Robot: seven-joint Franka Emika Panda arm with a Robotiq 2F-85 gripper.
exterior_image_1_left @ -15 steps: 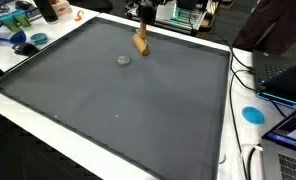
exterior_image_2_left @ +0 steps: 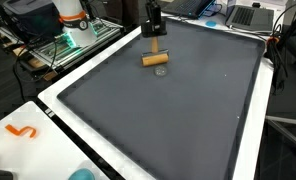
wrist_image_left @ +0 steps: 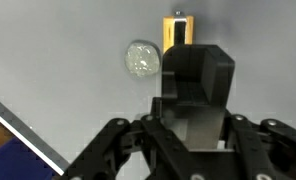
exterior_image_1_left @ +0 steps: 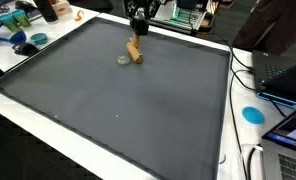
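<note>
An orange-tan wooden piece [exterior_image_2_left: 155, 60] shows below my gripper [exterior_image_2_left: 154, 37], with a narrower upright part [exterior_image_2_left: 154, 46] reaching to the fingers; whether the two are one object I cannot tell. My gripper is shut on the upright part. In the wrist view the wooden piece [wrist_image_left: 178, 32], with a dark stripe along it, sticks out beyond the black fingers [wrist_image_left: 217, 75], which hide the grasp itself. A clear round disc [wrist_image_left: 142, 58] lies on the mat beside it. In exterior view 1 the disc [exterior_image_1_left: 123, 60] is just left of the wooden piece [exterior_image_1_left: 134, 51].
The grey mat [exterior_image_1_left: 128, 105] is otherwise bare, with wide free room toward its front. Laptops [exterior_image_1_left: 284, 155] and a blue round thing [exterior_image_1_left: 253, 115] stand off its right side. Tools and a blue bowl [exterior_image_1_left: 38, 39] lie beyond its left edge.
My gripper and the wooden piece have moved left in exterior view 1, closer to the disc. The disc has stayed in place.
</note>
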